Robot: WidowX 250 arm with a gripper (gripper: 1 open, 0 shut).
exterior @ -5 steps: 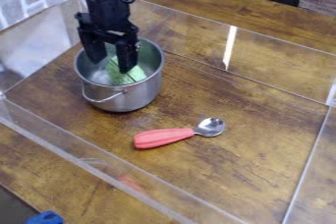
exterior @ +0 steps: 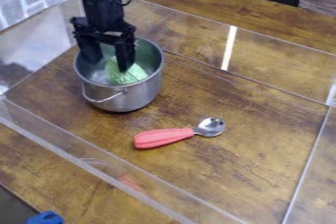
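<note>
My black gripper (exterior: 105,45) reaches down from the top left into the rear left of a steel pot (exterior: 121,91), its fingers open. Inside the pot, to the right of and below the fingers, lies a pale green object (exterior: 126,71); whether the fingers touch it I cannot tell. A spoon with a pink handle (exterior: 164,138) and a steel bowl end (exterior: 210,127) lies on the wooden table to the lower right of the pot.
The wooden table (exterior: 262,81) is clear on the right. Clear plastic edges run along the front and left. A blue object (exterior: 43,217) sits at the bottom left corner.
My gripper has moved slightly left within the pot. The pot and spoon look unmoved.
</note>
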